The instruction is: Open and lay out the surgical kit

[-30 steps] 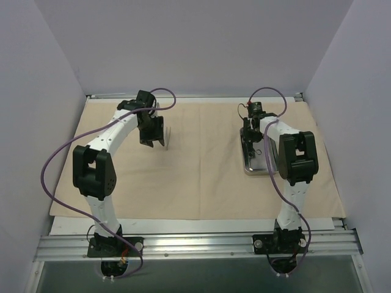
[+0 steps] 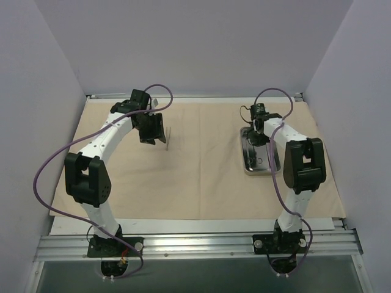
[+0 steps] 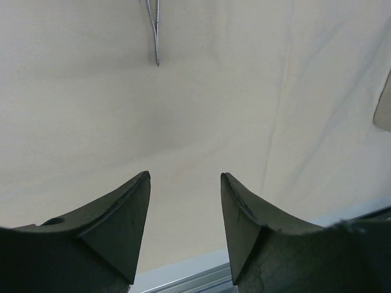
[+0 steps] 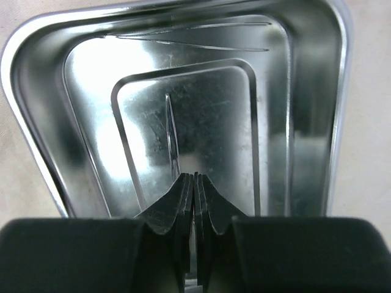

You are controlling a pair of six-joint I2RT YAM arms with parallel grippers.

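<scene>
My right gripper is shut above the metal tray (image 2: 256,171), over a slim steel instrument (image 4: 170,125); whether that is between the fingertips is unclear. More thin instruments (image 4: 220,47) lie along the far side of the tray in the right wrist view. My left gripper stands open over the beige cloth (image 3: 153,122), nothing between its fingers. A thin forceps-like instrument (image 3: 157,46) lies on the cloth ahead of it, and a pale slim item (image 2: 168,139) shows beside that gripper in the top view.
The cloth is bare across the middle and front (image 2: 195,183). Grey walls stand at both sides and the back, with a rail along the front edge.
My right arm has shifted slightly to the right over the tray. The left arm has drawn a little toward the left and front.
</scene>
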